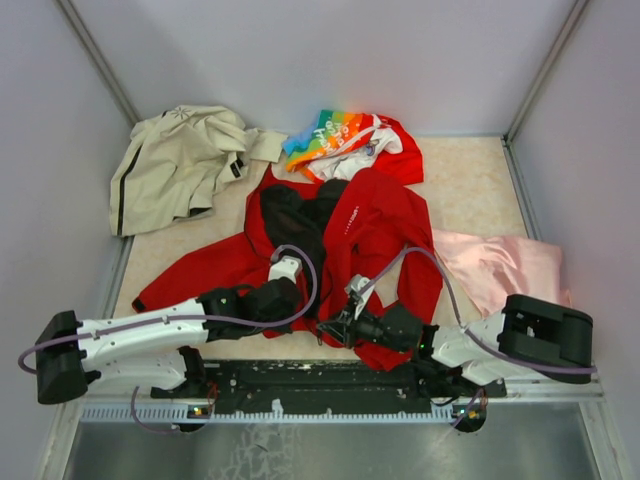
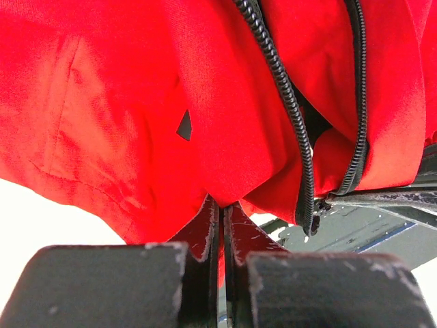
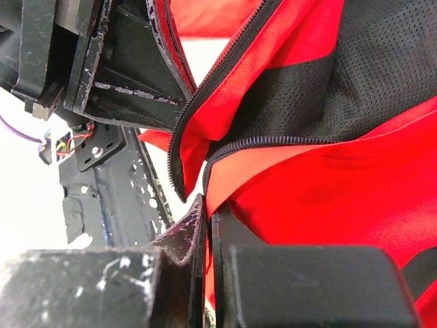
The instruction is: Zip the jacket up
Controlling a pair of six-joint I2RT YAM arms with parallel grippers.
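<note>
The red jacket (image 1: 380,220) with a black mesh lining (image 3: 382,68) lies open on the table. In the left wrist view two black zipper tapes (image 2: 287,102) run down to lower ends near my left gripper, which is shut at a fold of red fabric. My right gripper is shut on the end of a zipper tape with its red fabric edge. The other zipper tape (image 3: 184,130) hangs just left of it, beside the left gripper's body. Both grippers are close together at the jacket's hem.
A beige garment (image 1: 175,165) lies back left, a rainbow-printed cloth (image 1: 330,135) at the back, and a pink cloth (image 1: 500,270) at the right. Bare table shows at the back right.
</note>
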